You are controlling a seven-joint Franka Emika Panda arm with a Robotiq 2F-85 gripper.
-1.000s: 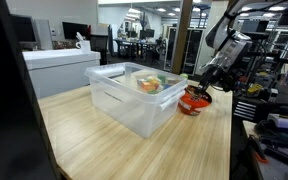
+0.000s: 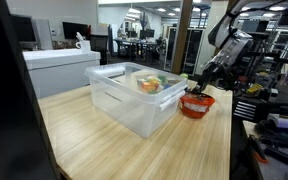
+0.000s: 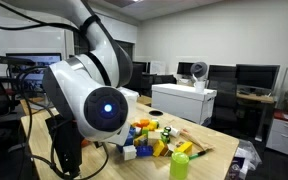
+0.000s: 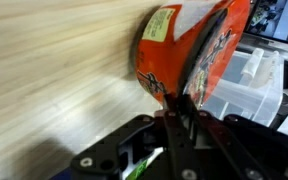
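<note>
A red-orange bowl (image 2: pixel 196 105) is near the right end of the wooden table, just beyond the clear bin. My gripper (image 2: pixel 196 91) is at the bowl's near rim and shut on it. In the wrist view the bowl (image 4: pixel 174 50) shows orange with a dark inside, and the gripper meets its edge. The bowl seems tilted there, though whether it touches the table is hard to tell. In the second exterior view the arm's white body hides both bowl and gripper.
A clear plastic bin (image 2: pixel 134 100) stands beside the bowl with several colourful items inside. A green cylinder (image 3: pixel 178 166) and more coloured pieces show to the right of the arm in the second exterior view. The wooden table's (image 2: pixel 94 140) front and left are bare.
The bowl and my gripper have shifted slightly, and the bowl's tilt looks different from a second ago. The bin has stayed in place.
</note>
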